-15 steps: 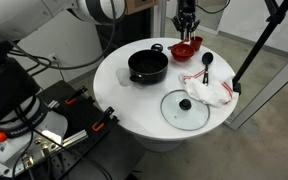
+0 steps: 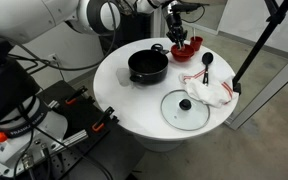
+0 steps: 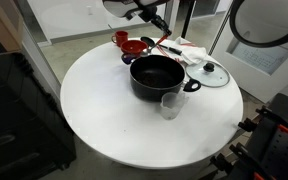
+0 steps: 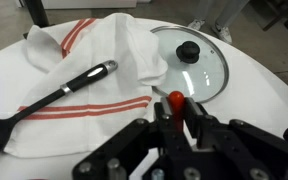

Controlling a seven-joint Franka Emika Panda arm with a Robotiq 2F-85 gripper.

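Near the far edge of the white round table, my gripper [image 3: 160, 26] is shut on a slim red object [image 4: 176, 99], whose red end shows between the fingers in the wrist view. It also shows as a red strip under the gripper in exterior view 2; what the object is cannot be told. A red bowl [image 2: 183, 53] stands close to the gripper [image 2: 179, 38] in exterior view 1, and a red mug [image 3: 120, 38] stands behind that bowl in exterior view 2.
A black pot [image 2: 148, 67] sits near the table's middle, with a clear glass [image 3: 171, 105] beside it. The white red-striped towel [image 4: 94, 90] lies under a black ladle [image 4: 66, 90]. A glass lid [image 2: 185, 110] rests nearby. The table's front is clear.
My gripper has come lower and slightly left in exterior view 1, near the red bowl. The things on the table look unmoved.
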